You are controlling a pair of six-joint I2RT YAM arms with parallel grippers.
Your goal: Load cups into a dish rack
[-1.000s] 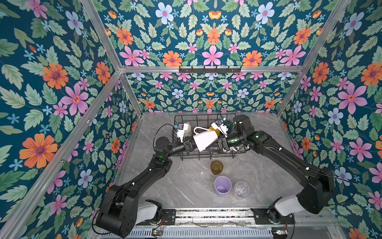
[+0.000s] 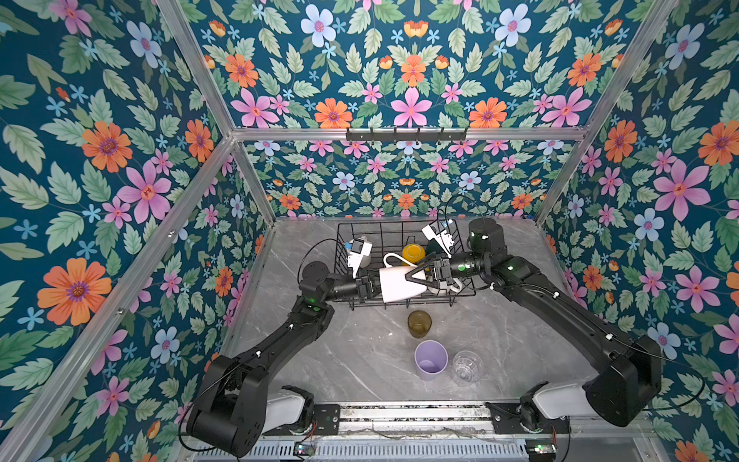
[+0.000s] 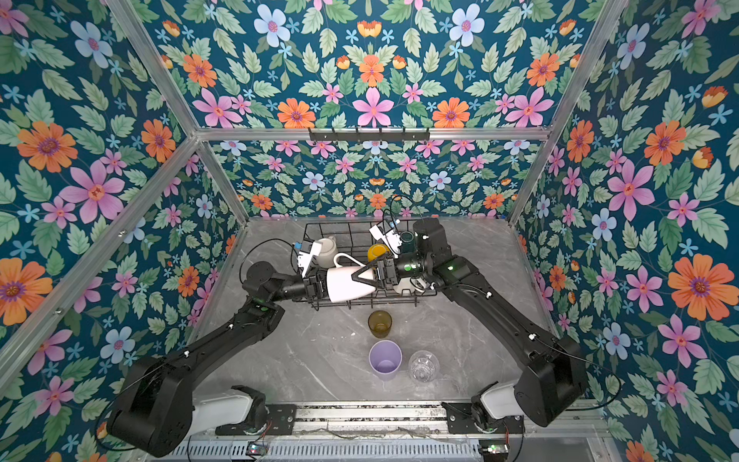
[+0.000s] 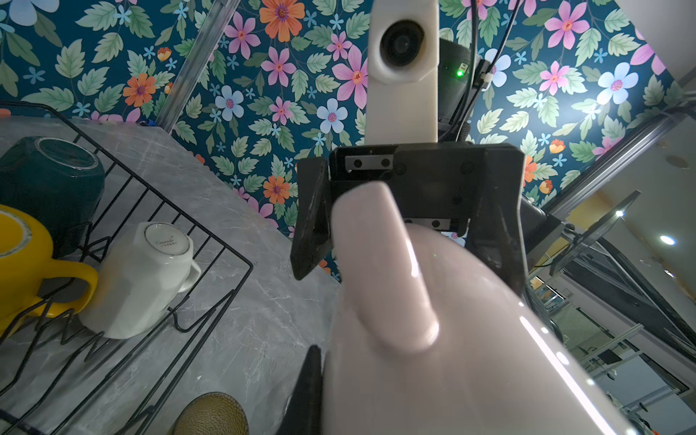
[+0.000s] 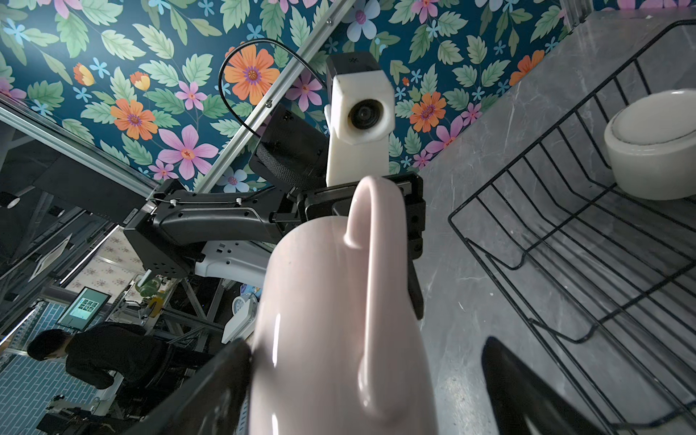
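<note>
A pale pink mug point(image 2: 396, 285) is held sideways over the front of the black wire dish rack point(image 2: 361, 302), its handle towards the back. My left gripper point(image 2: 377, 287) is shut on the mug's left end; its grip on the wall is mostly hidden in the left wrist view. From the right, my open right gripper point(image 3: 368, 275) has its fingers around the mug's other end. In the right wrist view its blurred fingers point(image 5: 500, 384) stand wide apart, with the pink mug point(image 5: 326, 326) between them and a clear gap on one side.
In the rack sit a yellow mug point(image 4: 25, 261), a teal mug point(image 4: 54, 185), a white mug point(image 4: 141, 279) and a white cup point(image 5: 656, 145). On the table in front stand a brown glass point(image 2: 419, 324), a purple cup point(image 2: 431, 359) and a clear glass point(image 2: 466, 367).
The mug has swung from slanted to nearly level. My right gripper has turned and moved so that its open fingers now reach around the mug's right end. The left arm has shifted only slightly.
</note>
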